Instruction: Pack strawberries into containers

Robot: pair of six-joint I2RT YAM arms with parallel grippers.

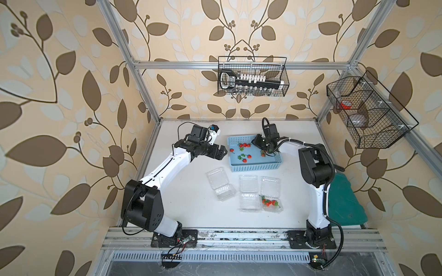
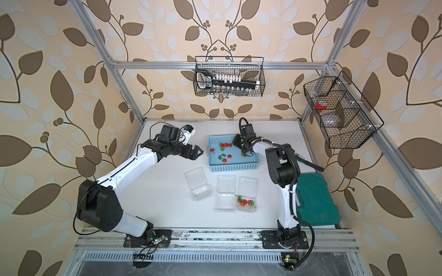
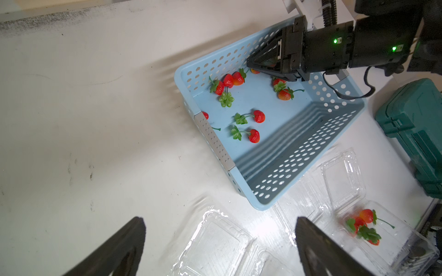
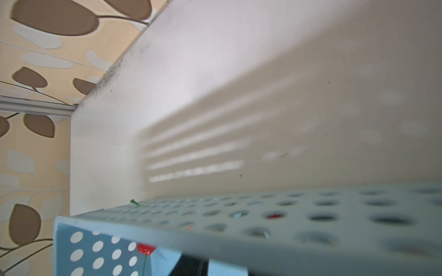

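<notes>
Several strawberries (image 3: pixel 258 116) lie in the blue perforated basket (image 3: pixel 207 133), some bunched by its back wall. My right gripper (image 1: pixel 256 143) is down inside the basket near that wall; its fingertips are mostly hidden by the wall in its own wrist view. One strawberry (image 4: pixel 146 248) shows there beside the dark finger. Left of the basket, above the table, my left gripper stands open and empty. Three clear hinged containers lie open in front of the basket: an empty left one (image 1: pixel 221 184), an empty middle one (image 1: pixel 250 195), and a right one (image 1: pixel 270 188) holding several strawberries (image 1: pixel 269 202).
A green case (image 1: pixel 347 200) lies at the table's right edge. Wire baskets (image 1: pixel 252 78) hang on the back and right walls, well above the table. Bare table (image 3: pixel 92 138) stretches left of the blue basket.
</notes>
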